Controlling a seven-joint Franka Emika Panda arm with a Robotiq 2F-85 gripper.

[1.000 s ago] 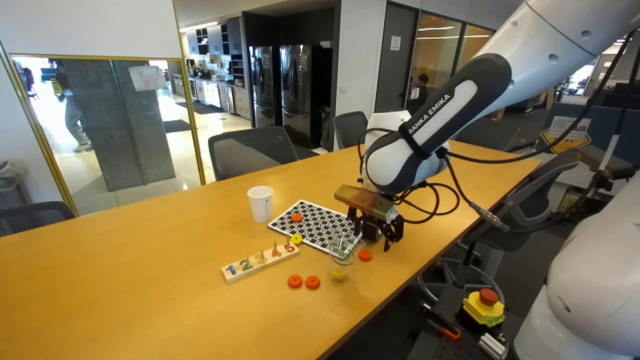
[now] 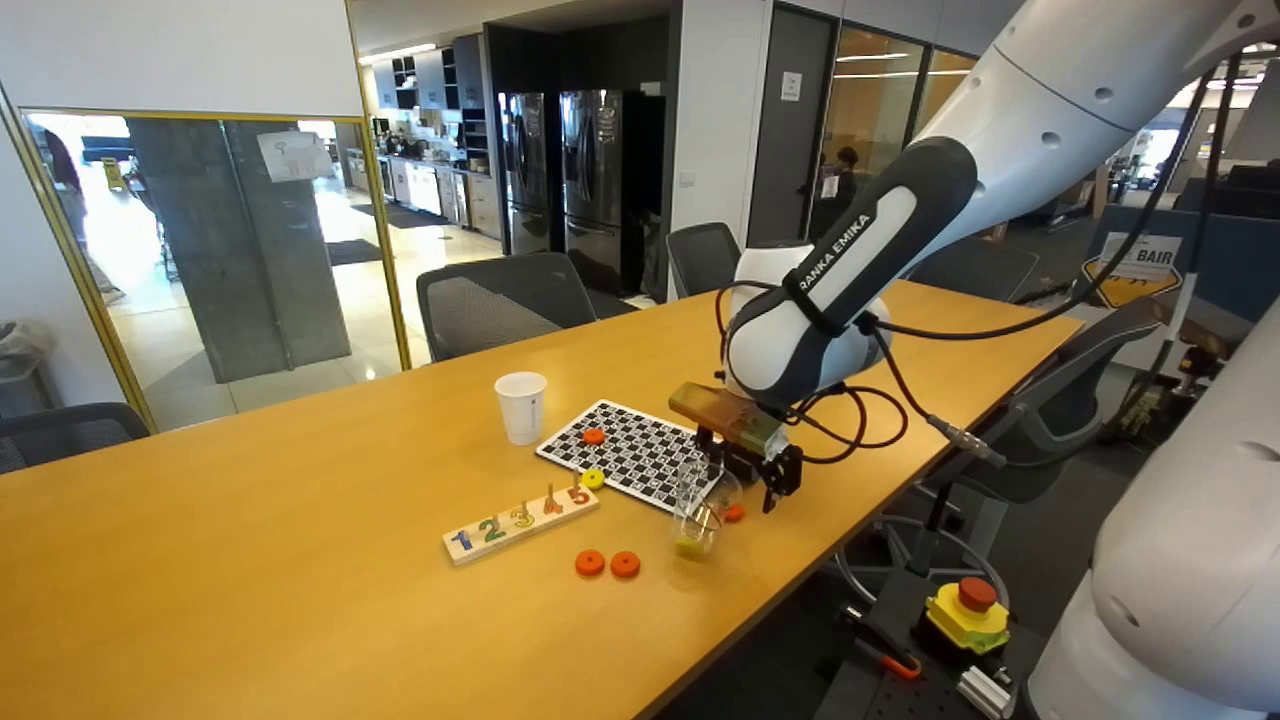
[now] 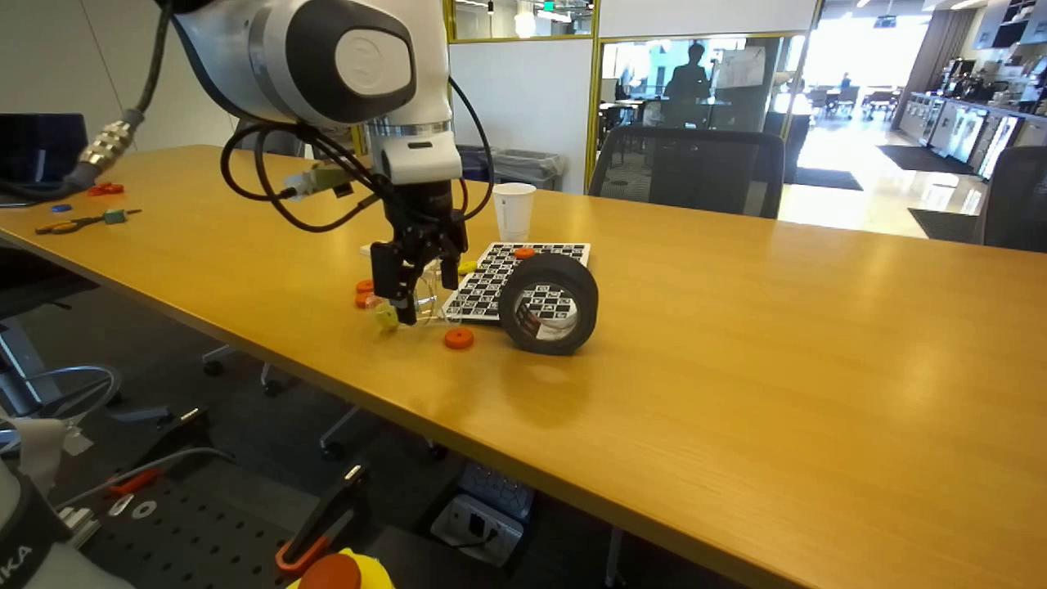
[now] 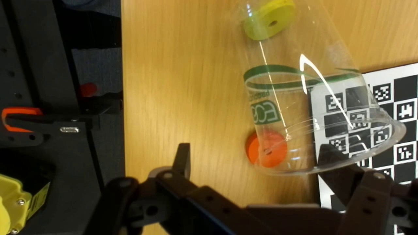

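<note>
A clear plastic cup (image 4: pixel 297 94) with a green band lies tipped over near the table's edge, its mouth toward my gripper. The fingers are open wide. One fingertip (image 4: pixel 331 154) overlaps the cup's rim in the wrist view; whether it touches or reaches inside, I cannot tell. The other finger (image 4: pixel 183 158) stands apart, left of the cup. At the cup's closed end shows a yellow ring (image 4: pixel 270 19), seen through the plastic. An orange ring (image 4: pixel 266 148) shows partly through the wall near the mouth.
A checkered board (image 2: pixel 624 454) lies beside the cup, an orange ring (image 2: pixel 594 437) on it. Nearby are a black tape roll (image 3: pixel 584 309), a white cup (image 2: pixel 521 408), a wooden number board (image 2: pixel 519 526) and two orange rings (image 2: pixel 607 564). The table's left side is clear.
In exterior view 1, the clear cup has shifted right toward the table edge and turned, now overlapping the nearby orange ring. My gripper has moved slightly, with the fingers still open.
</note>
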